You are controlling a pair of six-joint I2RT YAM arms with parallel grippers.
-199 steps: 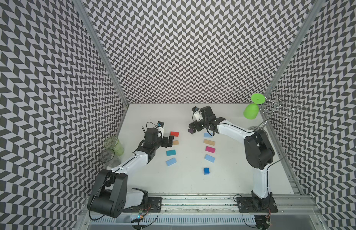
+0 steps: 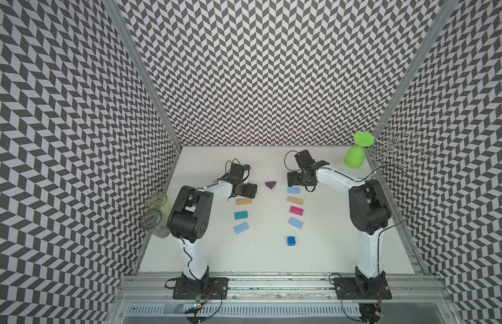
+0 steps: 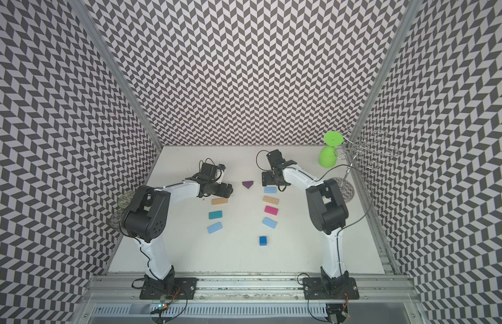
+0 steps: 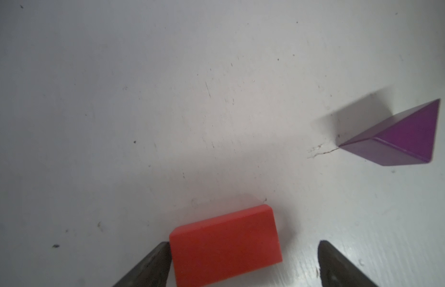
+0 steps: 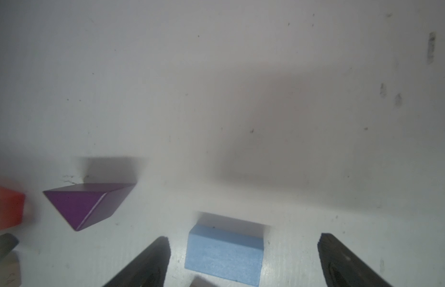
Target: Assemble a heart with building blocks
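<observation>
My open left gripper hangs over a red block (image 4: pixel 224 244), which is hidden in both top views. A purple triangular block (image 5: pixel 83 205) lies centre back. My open right gripper is over a light blue block (image 5: pixel 224 251), nothing visibly held. Two columns run toward the front: orange (image 2: pixel 243 201), teal (image 2: pixel 240 215) and light blue (image 2: pixel 241 228) on the left; wooden (image 2: pixel 295 200), pink (image 2: pixel 296 210) and light blue (image 2: pixel 295 223) on the right. A dark blue cube (image 2: pixel 291 240) sits at front centre.
A green object (image 2: pixel 354 157) and metal rack stand at the back right. Clear cylinders (image 2: pixel 159 216) are at the left edge. The table's centre between the columns (image 2: pixel 267 226) is bare.
My left gripper has moved right and back, over the red block, which it now hides from above. My right gripper has shifted rightward from the purple triangle to over the light blue block.
</observation>
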